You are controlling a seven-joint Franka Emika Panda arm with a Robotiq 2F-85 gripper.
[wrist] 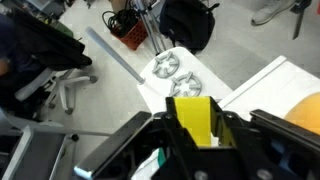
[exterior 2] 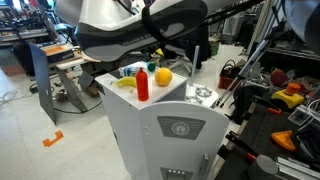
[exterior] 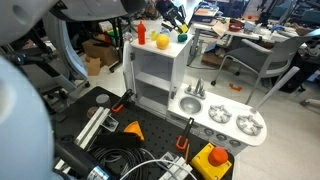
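A yellow block-like object (wrist: 194, 118) stands between the fingers in the wrist view, with my gripper shut on it. In exterior view 1 the gripper (exterior: 181, 24) is over the far end of the white cabinet top, just above a small green item (exterior: 182, 38). Part of that green item also shows under the fingers in the wrist view. Nearby on the same top are an orange ball (exterior: 162, 41) and a red bottle (exterior: 141, 34). The arm hides much of the gripper in exterior view 2.
A toy sink and stove unit (exterior: 220, 118) with burners adjoins the cabinet (exterior: 152, 76). In front, a black table area holds cables, an orange wedge (exterior: 134, 130) and a red-topped yellow block (exterior: 217, 156). A grey chair (exterior: 264, 60) stands behind.
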